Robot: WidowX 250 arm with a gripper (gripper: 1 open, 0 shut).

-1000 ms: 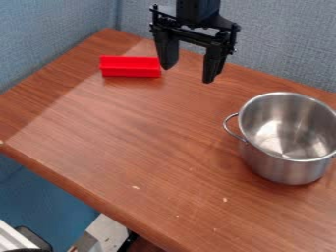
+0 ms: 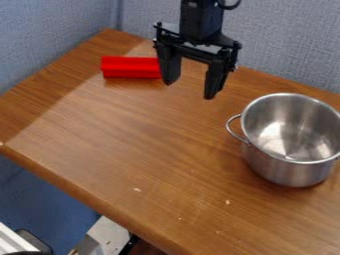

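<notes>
My black gripper [image 2: 190, 78] hangs over the back middle of the wooden table [image 2: 119, 164], open, with its two fingers spread wide and nothing between them. A red block [image 2: 125, 67] lies at the back left, just left of and partly behind my left finger. A steel pot [image 2: 289, 149] with a wire handle stands at the right side of the table.
Grey padded walls [image 2: 54, 25] bound the back and left. The middle and front left of the table are clear. Some white and black hardware sits beyond the table's front left edge, at the bottom of the view.
My gripper has moved lower in the view over the last second, its fingers still open. The red block and the pot have not moved.
</notes>
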